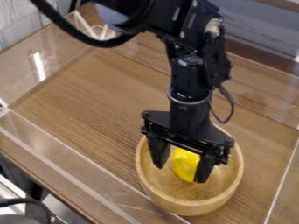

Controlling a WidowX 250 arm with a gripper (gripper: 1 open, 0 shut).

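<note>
My black gripper (pixel 181 157) hangs inside a light wooden bowl (pixel 187 200) at the lower right of the camera view. A yellow object (pixel 186 167) lies in the bowl between the two fingers, which stand apart on either side of it. The gripper partly hides it, and I cannot tell whether the fingers touch it.
The wooden table (pixel 82 105) is bare to the left and behind the arm, with clear edging along its left side. A dark cable or part shows at the lower left corner.
</note>
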